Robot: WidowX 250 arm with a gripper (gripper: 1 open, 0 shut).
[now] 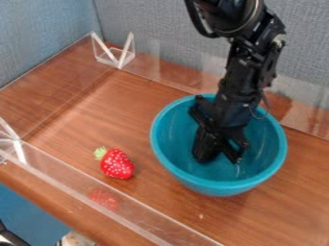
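My black gripper (218,140) reaches down inside the teal bowl (264,165), its tip low toward the bowl's left-middle. The fingers are dark and overlapping, so whether anything is between them is hard to see. A red strawberry (115,165) with a pale green top lies on the wooden table to the left of the bowl, apart from it.
The wooden table (77,106) is clear to the upper left. Low clear barriers (154,72) run along the back and front edges, with white brackets (113,53) at the corners. Grey padded walls stand behind.
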